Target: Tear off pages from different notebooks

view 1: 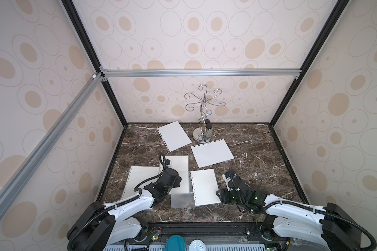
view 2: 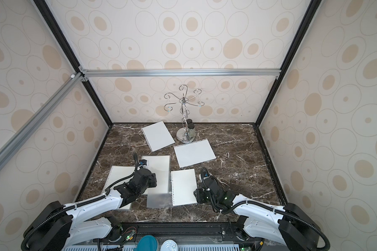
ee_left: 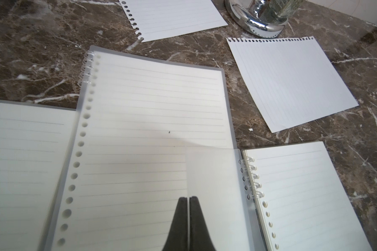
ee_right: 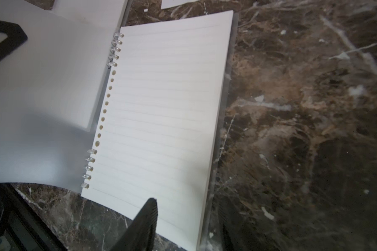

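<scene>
A ring-bound notebook [ee_right: 163, 96] lies at the front middle, its clear cover [ee_right: 41, 100] folded out to the left. My right gripper is over its near right corner, fingers parted and nothing seen between them. In the left wrist view, a larger notebook [ee_left: 150, 104] lies open at left centre, partly beneath that clear cover. My left gripper is above it, fingers pressed together on the edge of the clear cover. Another open notebook [ee_left: 21, 167] lies further left. Two loose pages with torn holes, the left page [view 1: 174, 136] and right page [view 1: 212, 153], lie at the back.
A chrome scroll-armed stand [view 1: 202, 134] with a jar rises at the back middle, beside the loose pages. Small paper scraps dot the marble table [view 1: 261, 150], whose right side is otherwise clear.
</scene>
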